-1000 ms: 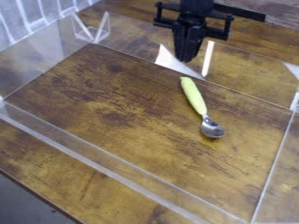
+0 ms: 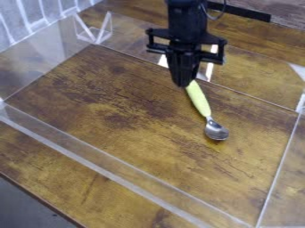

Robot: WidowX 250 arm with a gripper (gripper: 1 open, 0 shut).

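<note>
My gripper (image 2: pixel 183 78) hangs in the upper middle of the camera view, black and pointing down, its fingertips close together and shut. Just below and to the right of it lies a spoon with a pale yellow handle (image 2: pixel 197 101) and a steel bowl (image 2: pixel 216 131), on the wooden surface. The top end of the handle is near or behind the fingertips; whether they touch it I cannot tell.
Clear plastic walls (image 2: pixel 125 183) border the brown wooden board (image 2: pixel 102 111) on the sides and back. A white piece (image 2: pixel 209 69) sits behind the gripper at the back wall. The board's middle and left are clear.
My gripper has come down and forward from the back to the top end of the spoon's handle. The spoon lies as before.
</note>
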